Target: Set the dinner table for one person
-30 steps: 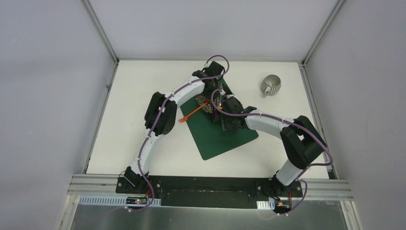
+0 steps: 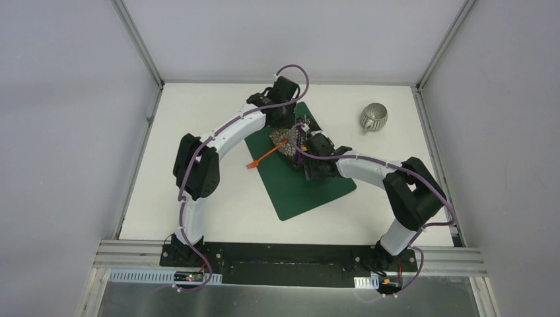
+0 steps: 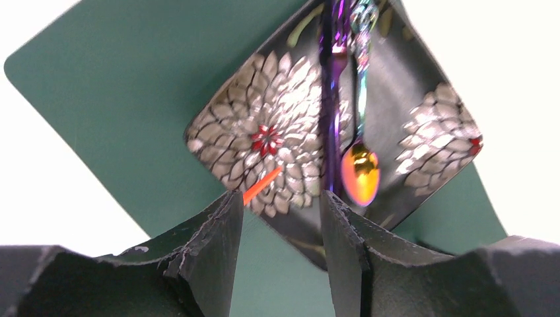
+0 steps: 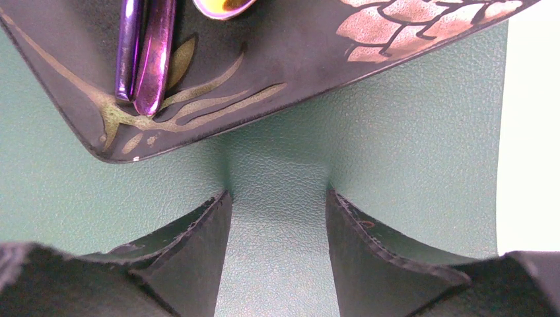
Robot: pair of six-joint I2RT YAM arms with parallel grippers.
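A dark patterned rectangular tray (image 3: 403, 72) rests on a green mat (image 2: 297, 198). It holds a purple fork (image 3: 338, 46) beside other purple cutlery and an iridescent spoon (image 3: 360, 172). An orange utensil (image 2: 267, 154) lies across the tray's near-left edge. My left gripper is open above the tray, nothing between its fingers. My right gripper is open over the mat just beside a tray corner, also empty. In the top view both grippers are largely hidden under their arm housings.
A ribbed grey mug (image 2: 374, 115) stands at the back right of the white table. The table's left side and front are clear apart from the arms. Walls bound the sides and back.
My left arm has shifted left and slightly toward the back, uncovering more of the tray. The right arm shows no visible change.
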